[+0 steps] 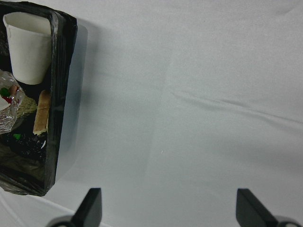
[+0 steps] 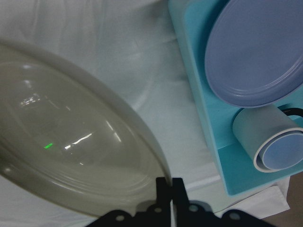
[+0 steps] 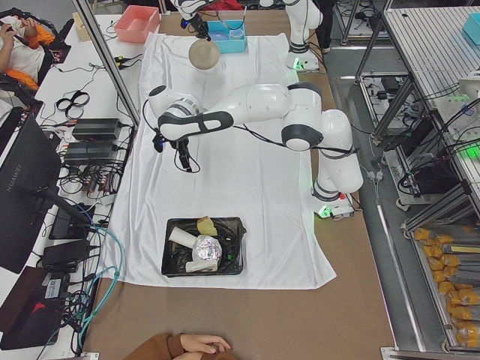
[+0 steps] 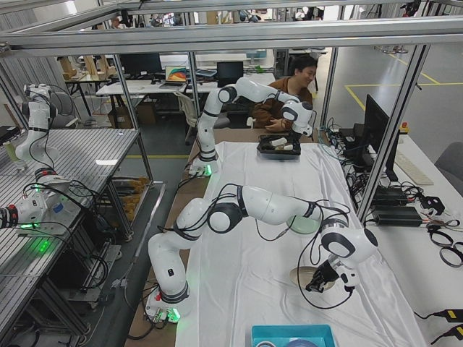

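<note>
My left gripper (image 3: 181, 156) is open and empty over the white cloth, beside a black-lined bin (image 3: 236, 255) holding a white cup (image 1: 29, 49), bread (image 1: 41, 112) and crumpled foil (image 3: 206, 247). My right gripper is shut on the rim of a beige plate (image 2: 80, 137), held beside the blue box (image 2: 201, 113), which holds a blue plate (image 2: 253, 52) and mugs (image 2: 262, 130). A green plate (image 4: 304, 224) is mostly hidden behind an arm.
A pink container (image 3: 137, 22) stands on the left side table among cables and devices. A person's hands (image 3: 206, 343) rest at the near edge. The cloth's middle has the green plate on it.
</note>
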